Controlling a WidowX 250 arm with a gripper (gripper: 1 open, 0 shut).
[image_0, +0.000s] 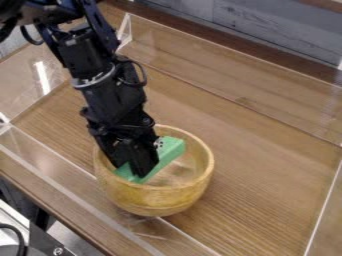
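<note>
A round wooden bowl sits near the front of the wooden tabletop. My black gripper reaches down into it from the upper left, shut on a mint-green block that is tilted up inside the bowl. The fingertips are dark and partly hidden against the block, and the block's lower end is partly behind them.
The tabletop is bare to the right and behind the bowl. A grey panelled wall runs along the back. The front edge with a metal strip lies at the lower left.
</note>
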